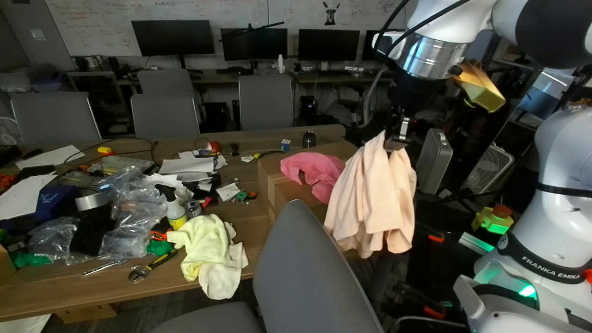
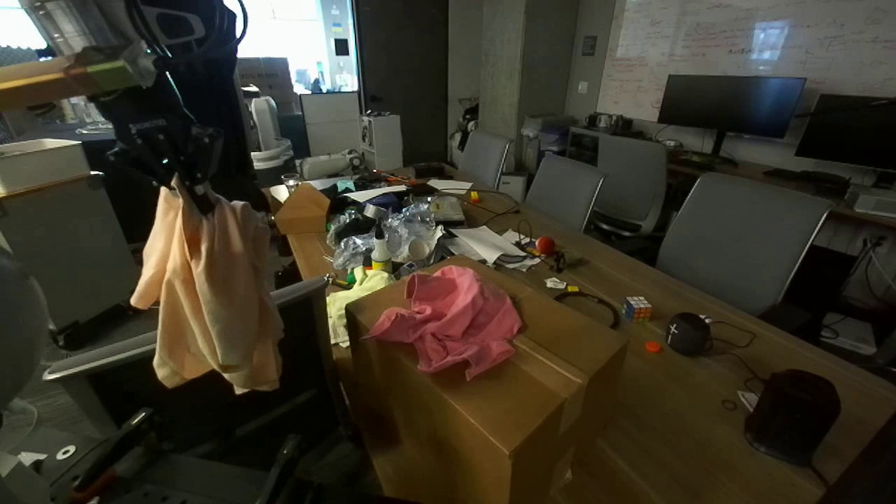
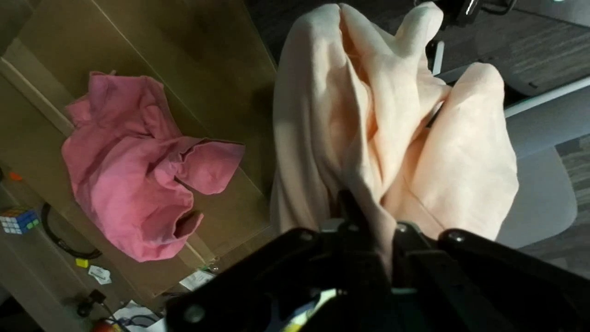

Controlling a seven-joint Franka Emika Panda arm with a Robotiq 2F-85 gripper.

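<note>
A peach cloth hangs in loose folds from my gripper, which is shut on its upper part. In exterior view 2 the cloth hangs in the air to the left of the cardboard box, apart from it. Crumpled on top of that box lies a pink cloth. The wrist view has the peach cloth pinched between the dark fingers, its folds covering much of the fingertips, and the pink cloth off to the left.
A yellow cloth drapes over the table's front edge beside a spray bottle and a wrench. Plastic bags and papers clutter the table's left side. A grey chair stands in front of the box.
</note>
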